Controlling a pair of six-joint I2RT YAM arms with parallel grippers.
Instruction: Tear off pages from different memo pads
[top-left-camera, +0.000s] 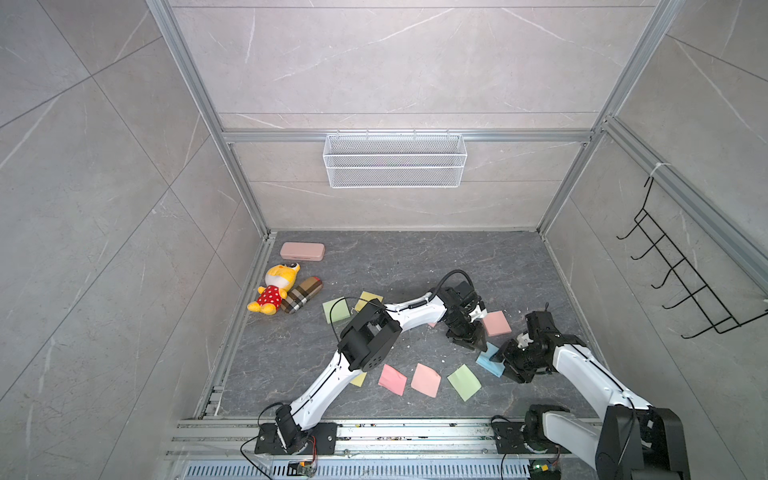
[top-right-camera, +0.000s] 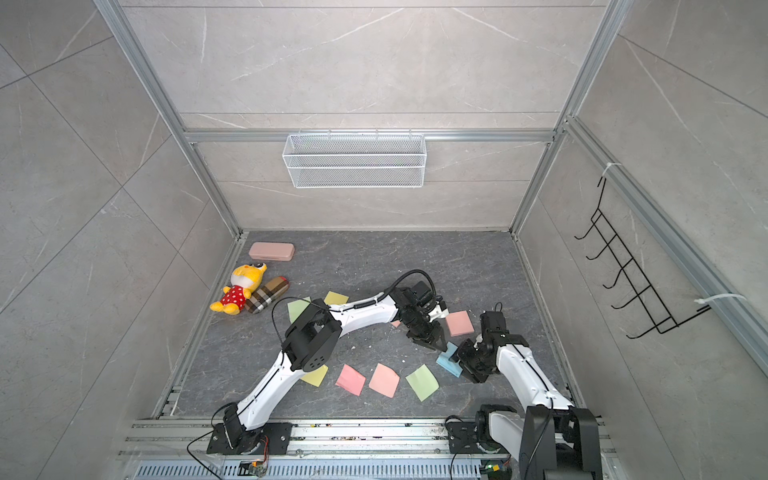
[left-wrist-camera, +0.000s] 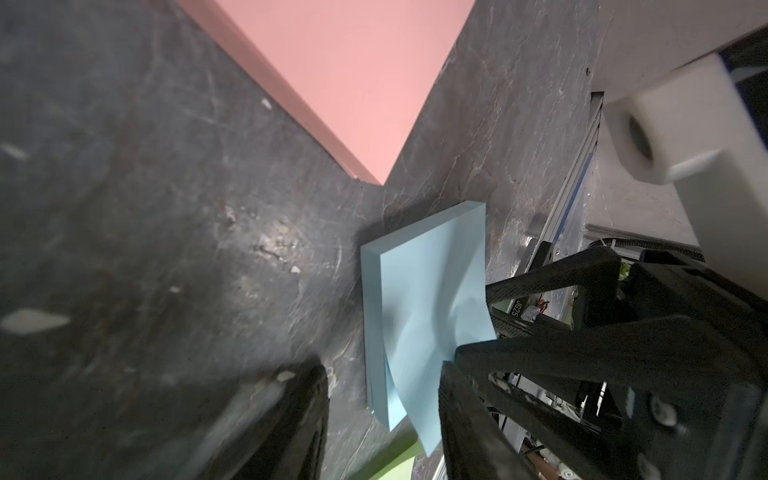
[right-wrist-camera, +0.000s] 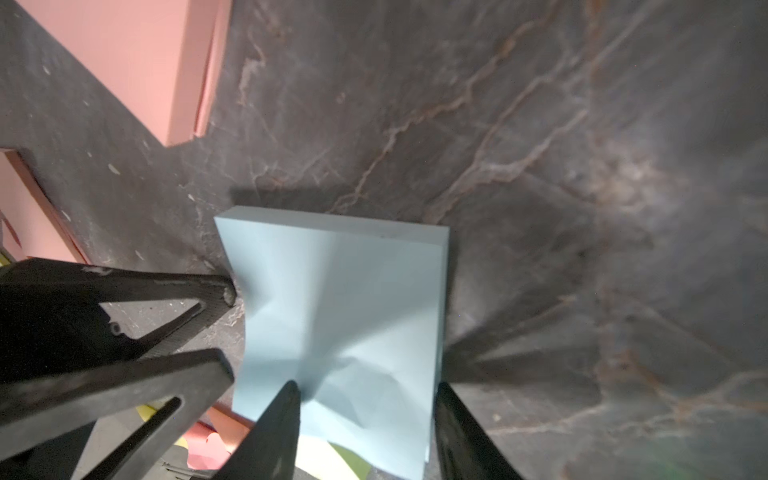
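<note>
A light blue memo pad (top-left-camera: 489, 365) lies at the front right, its top sheet lifted along one side in the left wrist view (left-wrist-camera: 424, 296). My right gripper (top-left-camera: 512, 360) is low at its right, the fingers part open at the pad's edge, as the right wrist view shows (right-wrist-camera: 364, 400). My left gripper (top-left-camera: 476, 336) reaches in from the upper left, its part-open fingers (left-wrist-camera: 464, 424) near the same pad. In the right wrist view its black fingers lie along the pad's left side. A pink pad (top-left-camera: 496, 323) lies just behind.
Pink (top-left-camera: 425, 380), green (top-left-camera: 464, 382) and yellow pads lie along the front and under the left arm. A plush toy (top-left-camera: 276, 292), plaid pouch (top-left-camera: 304, 295) and pink case (top-left-camera: 302, 251) sit at the back left. The back middle is clear.
</note>
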